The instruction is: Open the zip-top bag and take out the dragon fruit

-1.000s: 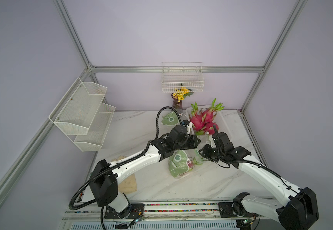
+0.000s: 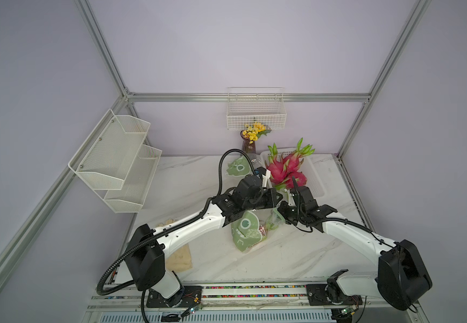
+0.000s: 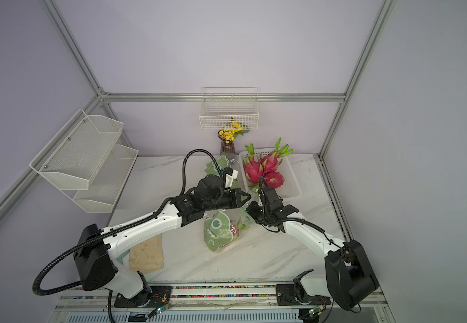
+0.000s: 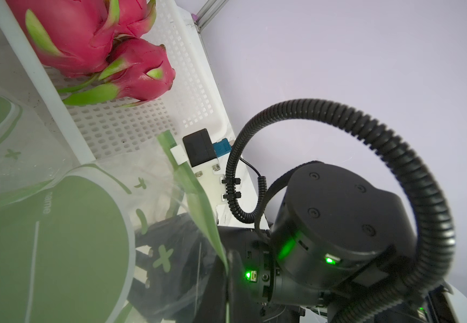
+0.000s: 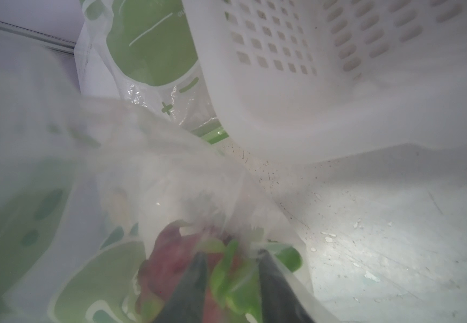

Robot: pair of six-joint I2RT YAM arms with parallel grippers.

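The clear zip top bag [image 4: 120,237] with green print hangs from my left gripper, which is shut on the green zip strip at its edge. My right gripper reaches down in the bag's mouth area, its two fingers apart. Hazy plastic fills much of the right wrist view, so whether the fingers are inside the bag or behind its wall is hard to tell. Below and between them shows the red dragon fruit [image 5: 174,258] with green leaf tips, in the bag. From above, the bag's lower part [image 2: 246,231] lies on the table.
A white perforated basket [image 5: 276,123] holding several dragon fruits [image 2: 278,170] stands just behind the grippers. Another green-printed bag [image 2: 239,167] lies beside it, near the flower vase [image 2: 248,145]. A tan cloth [image 3: 146,255] is at front left. The front right table is clear.
My right arm has moved left, its elbow drawing inward. The bag and the fruit in it have shifted slightly left and down in the top left view. The left arm has held still.
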